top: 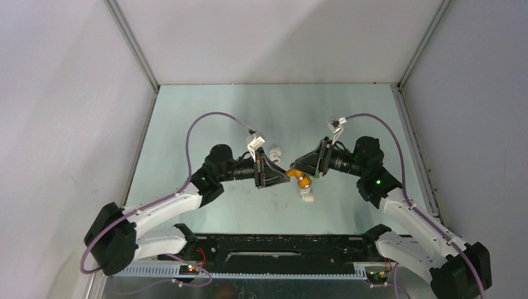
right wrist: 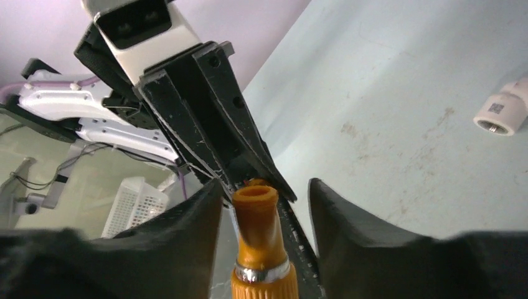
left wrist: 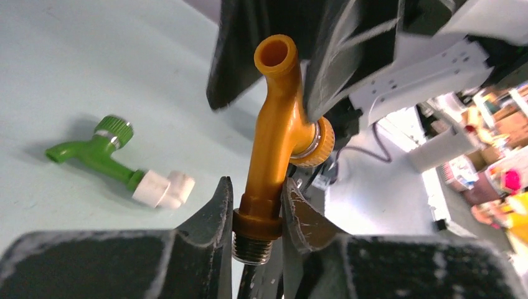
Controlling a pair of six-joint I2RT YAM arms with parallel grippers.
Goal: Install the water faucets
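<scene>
An orange faucet [left wrist: 268, 143] is between my two grippers, over the middle of the board. My left gripper [top: 285, 174] has its fingertips on the faucet's threaded inlet end. My right gripper [top: 295, 164] is at the faucet's body from the other side; in the right wrist view its blurred fingers flank the orange faucet [right wrist: 258, 243], and whether they still grip is unclear. A green faucet [left wrist: 93, 154] lies on the board joined to a white fitting [left wrist: 152, 190]. Another white fitting [top: 276, 154] lies behind the grippers, also in the right wrist view [right wrist: 501, 112].
The pale board [top: 324, 106] is clear at the back and sides. Walls enclose it at left, right and back; a dark rail [top: 274, 243] runs along the front edge.
</scene>
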